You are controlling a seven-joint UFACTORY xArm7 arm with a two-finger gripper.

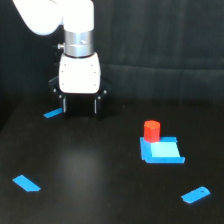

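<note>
A red block with a hexagonal outline stands at the upper left of a light blue square framed in blue tape, in the right half of the table. It appears to overlap the taped edge; exact contact with the light blue square is hard to tell. My gripper hangs at the upper left, well apart from the block. Its two dark fingers stand wide apart with nothing visible between them.
Single strips of blue tape mark the dark table: one strip at the left, another strip at the lower right, a third strip near my gripper. The table's middle and front are clear.
</note>
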